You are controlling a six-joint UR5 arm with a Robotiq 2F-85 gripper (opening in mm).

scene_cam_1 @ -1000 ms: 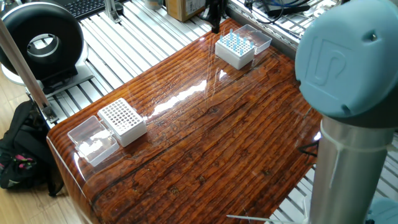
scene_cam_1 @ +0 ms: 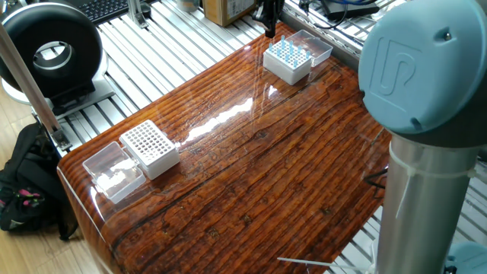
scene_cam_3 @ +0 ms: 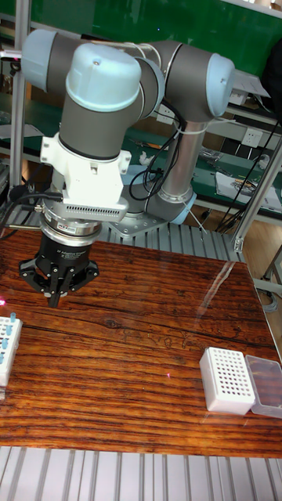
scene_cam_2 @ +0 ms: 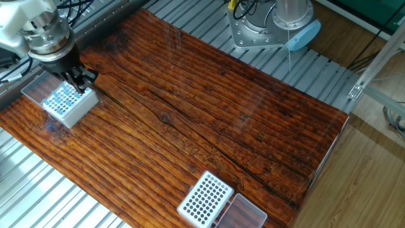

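In exterior view 2, a white rack (scene_cam_2: 74, 109) with several light-blue pipette tips (scene_cam_2: 61, 95) standing in it sits at the far left of the wooden table. A second white rack (scene_cam_2: 205, 197), its holes showing no tips, is near the front edge. My black gripper (scene_cam_2: 83, 82) hangs above and beside the tipped rack's inner edge, pointing down. From exterior view 3, the gripper (scene_cam_3: 55, 299) is right of that rack (scene_cam_3: 7, 355), apart from the tips, its fingertips close together. Whether a small gap stays between them cannot be made out, and no held object shows.
Clear hinged lids lie folded open beside both racks: one lid (scene_cam_1: 313, 46) by the tipped rack, another lid (scene_cam_1: 114, 171) by the empty one. The middle of the wooden table (scene_cam_1: 259, 160) is bare. My arm's base (scene_cam_2: 266, 25) stands beyond the table's edge.
In exterior view 1, the gripper has shifted slightly right over the last second, and the arm's blue joint cap has moved a little left and up. Both racks have stayed put.
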